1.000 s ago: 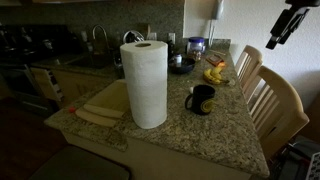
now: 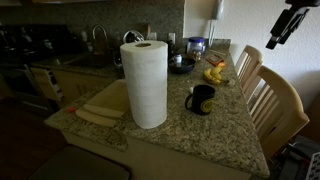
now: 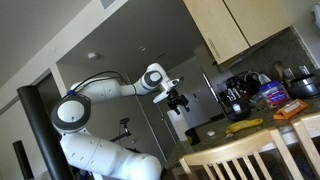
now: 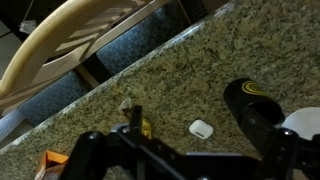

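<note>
My gripper (image 2: pixel 275 42) is raised high at the right, well above the counter and clear of everything. In the wrist view its dark fingers (image 4: pixel 132 140) stand apart along the bottom edge, with nothing held between them; it is open. A black mug (image 2: pixel 200 100) with a yellow mark stands on the granite counter (image 2: pixel 190 140). To its left rises a tall white paper towel roll (image 2: pixel 147 88). Yellow bananas (image 2: pixel 214 74) lie farther back. The wrist view also has a small white object (image 4: pixel 201 129) between the mug (image 4: pixel 246 98) and the bananas.
Wooden chairs (image 2: pixel 276 108) line the counter's right side. A wooden cutting board (image 2: pixel 108 100) lies left of the roll. Toward the back are a dark bowl (image 2: pixel 181 66), a lidded jar (image 2: pixel 196 46) and an orange package (image 3: pixel 290 109). Bare counter surrounds the mug.
</note>
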